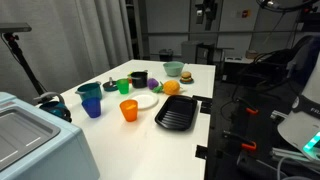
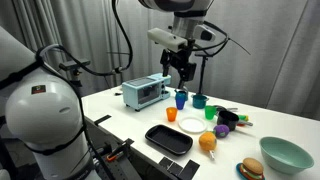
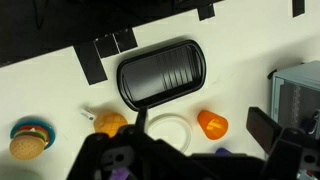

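My gripper hangs high above the table, open, with nothing between its fingers. In exterior view 2 the gripper (image 2: pixel 184 78) is well above the tabletop. The black tray (image 3: pixel 160 74) lies empty on the white table, apart from the gripper. Beside the tray are an orange cup (image 3: pixel 212 124), a white plate (image 3: pixel 170 131) partly hidden by a finger, and a round orange item (image 3: pixel 110 123). A blue cup (image 1: pixel 91 106) and a green cup (image 1: pixel 123 86) stand farther off.
A toaster oven (image 2: pixel 147 91) stands at one end of the table. Toward the other end are a burger (image 2: pixel 249 169) and a green bowl (image 2: pixel 286 155). Several pots, including a teal pot (image 1: pixel 90 91), line the far side. Bare table surrounds the tray's near side.
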